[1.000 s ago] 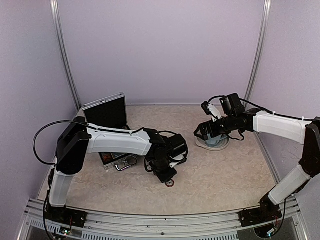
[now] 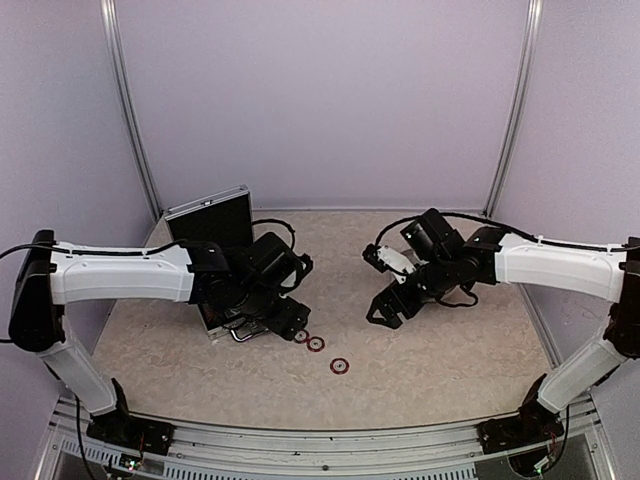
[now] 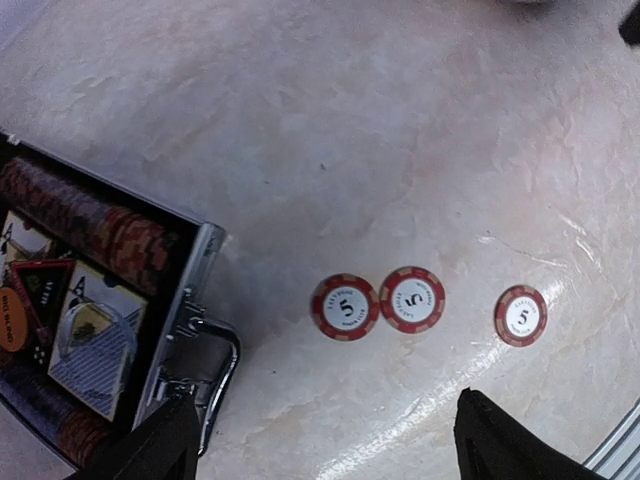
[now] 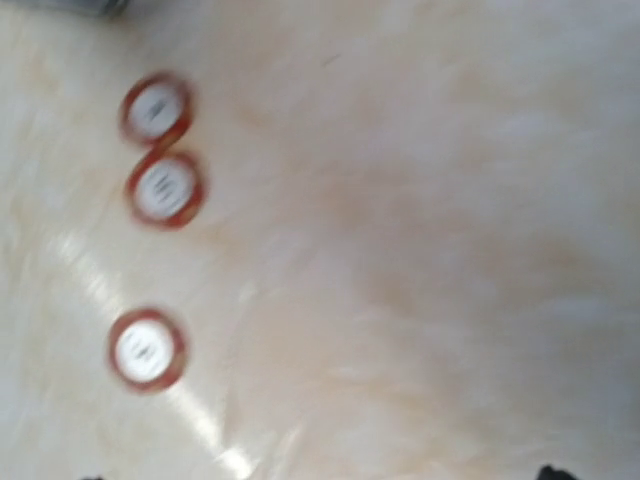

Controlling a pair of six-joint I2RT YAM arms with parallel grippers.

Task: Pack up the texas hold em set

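An open chip case (image 2: 212, 222) stands at the left with its dark lid raised. In the left wrist view the case (image 3: 205, 255) shows red chips, cards and a metal handle (image 3: 232, 368). Three red-and-white chips lie flat on the table: a left chip (image 3: 345, 307), a middle chip (image 3: 412, 299) touching or nearly touching it, and a separate chip (image 3: 521, 315). My left gripper (image 2: 292, 322) hovers by the left chip, fingers apart and empty. The right gripper (image 2: 383, 312) is open and empty, right of and behind the separate chip (image 4: 146, 349).
A pale round item lies behind the right arm, mostly hidden by it. Bare table (image 2: 430, 375) stretches across the front right and the middle back. A metal rail (image 2: 320, 440) runs along the front edge.
My left gripper has swung left, away from the separate chip, uncovering the other two. The right gripper has come left and forward from above the pale round item.
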